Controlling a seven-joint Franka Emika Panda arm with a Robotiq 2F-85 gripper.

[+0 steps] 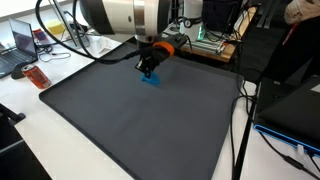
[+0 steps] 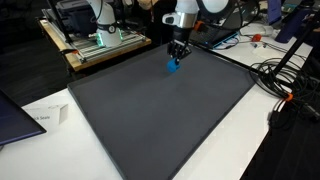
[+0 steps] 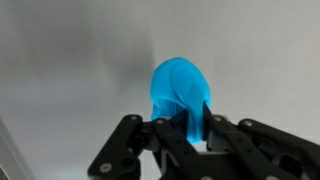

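Observation:
My gripper is shut on a bright blue cloth [image 3: 180, 82], which bulges out past the fingertips in the wrist view. In exterior view 1 the blue cloth [image 1: 149, 79] hangs under the gripper [image 1: 147, 72], close to the dark grey tabletop [image 1: 140, 125]. Exterior view 2 has the cloth [image 2: 171, 66] near the far side of the table, just below the gripper [image 2: 178, 55]. Whether its lower edge touches the surface, I cannot tell.
A red can [image 1: 37, 77] stands at the table's left edge, with a laptop [image 1: 25, 45] behind it. Black cables [image 2: 290, 85] run beside the table. Most of the dark tabletop is bare.

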